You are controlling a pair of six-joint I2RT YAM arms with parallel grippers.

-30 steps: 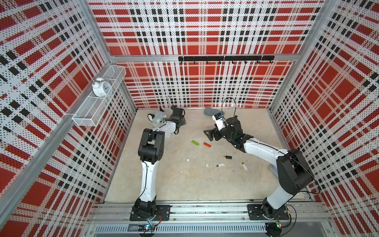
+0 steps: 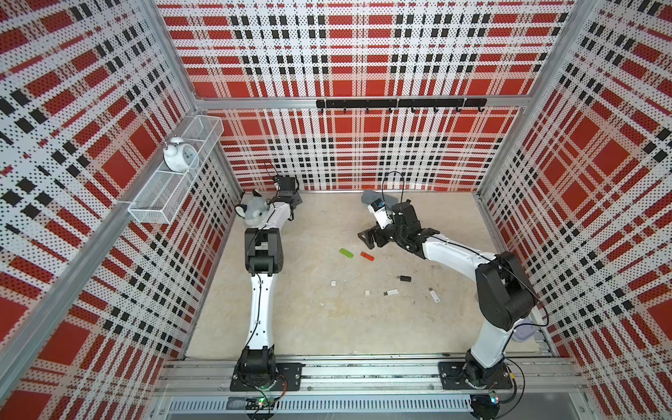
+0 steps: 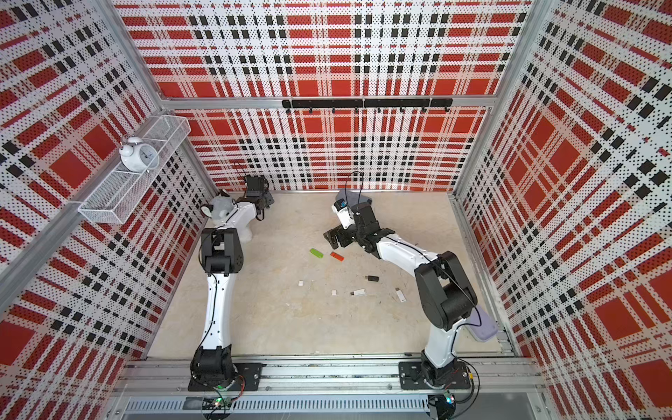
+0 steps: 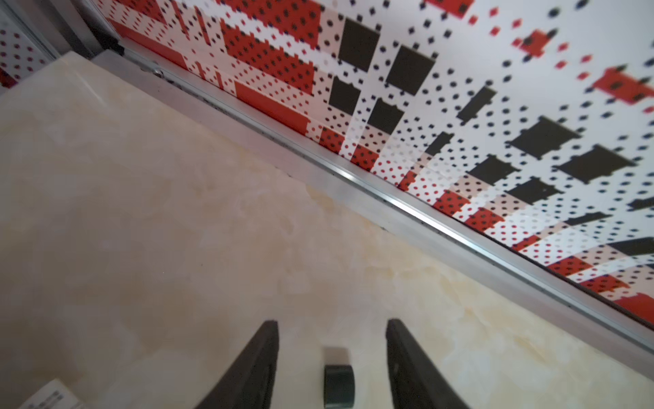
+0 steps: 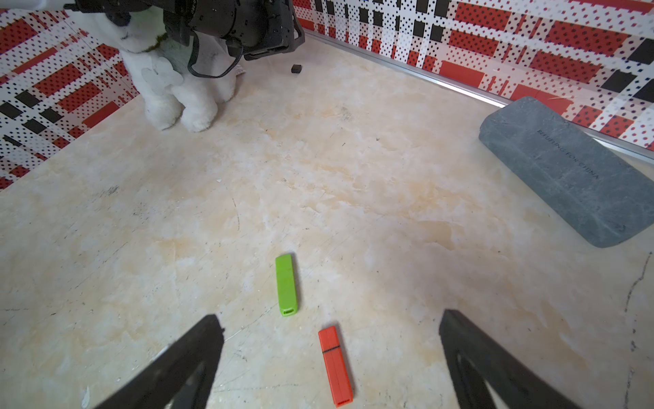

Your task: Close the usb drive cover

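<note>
In the left wrist view a small black block, which looks like a drive cap (image 4: pixel 338 386), lies on the table between the lines of my left gripper's (image 4: pixel 332 330) parted fingers, with nothing visibly held. The right wrist view also shows that cap (image 5: pixel 296 69) just below the left gripper, by the back wall. A black USB drive (image 2: pixel 404 278) with its metal plug bare lies on the middle right of the table. My right gripper is open and empty above a red stick (image 5: pixel 336 368) and a green stick (image 5: pixel 286 285).
White USB sticks (image 2: pixel 391 292) and small white caps (image 2: pixel 333 283) lie across the middle. A plush toy (image 5: pixel 163 75) sits against the left arm. A grey case (image 5: pixel 565 170) lies at the back wall. The front left table is clear.
My left arm swung left; the plush toy shifted left with it. The right arm drew slightly left. The USB drives stayed put.
</note>
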